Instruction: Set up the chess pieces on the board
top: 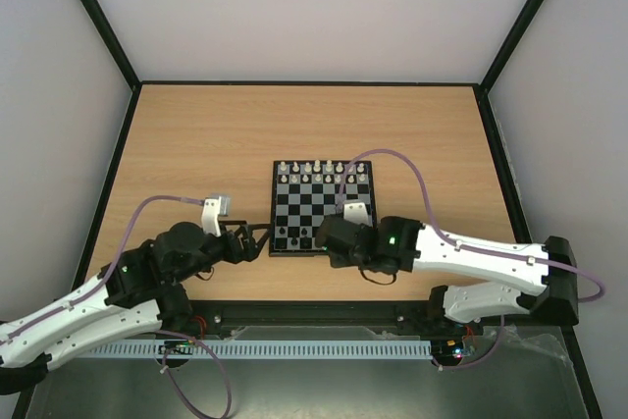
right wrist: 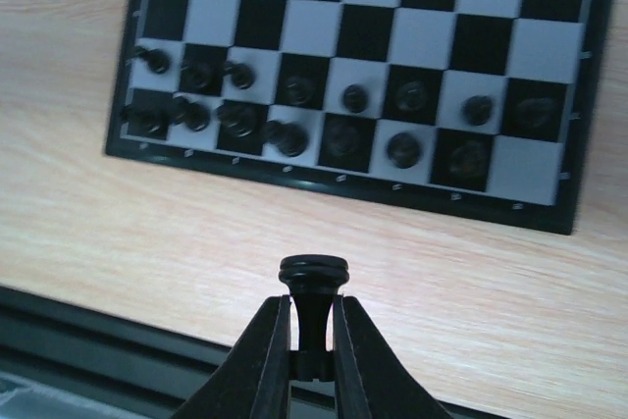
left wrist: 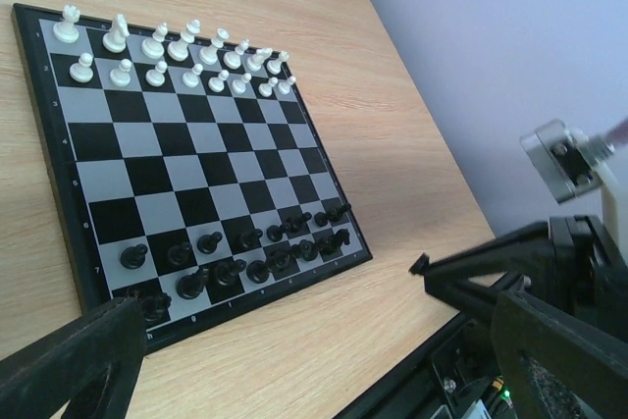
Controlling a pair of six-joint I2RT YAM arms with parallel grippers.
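Note:
The chessboard point(left wrist: 162, 193) lies on the table with white pieces point(left wrist: 177, 51) standing in two rows along its far side. Black pieces point(right wrist: 343, 134) fill the two near rows, except the light corner square point(right wrist: 530, 172) at the right end of the nearest row, which is bare. Between the fingers of my right gripper a black chess piece point(right wrist: 314, 272) is pinched, held off the table in front of the board. My left gripper is spread open at the board's left, nothing between its fingers.
Bare wooden table point(top: 206, 134) surrounds the board. A dark frame rail point(right wrist: 88, 331) runs along the table's front edge. In the top view, the right arm point(top: 368, 242) covers the board's near right corner.

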